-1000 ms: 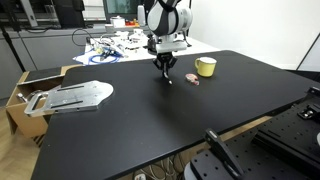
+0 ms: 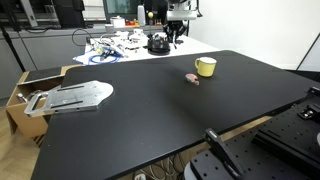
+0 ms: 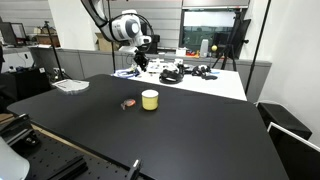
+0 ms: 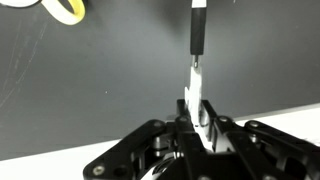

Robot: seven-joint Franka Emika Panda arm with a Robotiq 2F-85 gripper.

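Observation:
In the wrist view my gripper is shut on a slim stick-like tool [image 4: 197,38]. Its visible length is white and black, with a narrow metal-looking part near the fingers; I cannot tell exactly what it is. Beyond the small pinkish-red object [image 2: 191,79], the gripper [image 2: 175,37] hangs above the far side of the dark table [image 2: 120,120]. To the right of that object stands a yellow cup [image 2: 205,67], also partly visible as a yellow rim [image 4: 66,12] in the wrist view's upper left corner.
A silvery metal flat plate-like thing [image 2: 78,97] lies at the table's left edge, beside a cardboard box. The table's near middle is bare. Clutter [image 2: 115,45] lies on a white surface behind the table.
My gripper has risen and moved back and to the right, carrying the slim tool away from the table's surface. The cup and the pinkish object have stayed put.

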